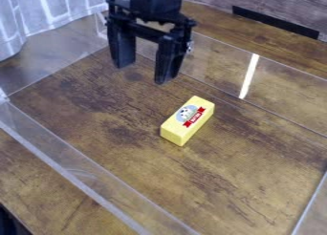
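Observation:
A yellow box [186,125] with a red-and-white label lies flat on the wooden surface, a little right of centre. My black gripper [144,62] hangs above and to the upper left of it, its two fingers spread apart, open, with nothing visible between them.
The wooden floor [115,172] is bare around the box. Clear low walls edge it at the left and right, and a white translucent sheet stands at the top left.

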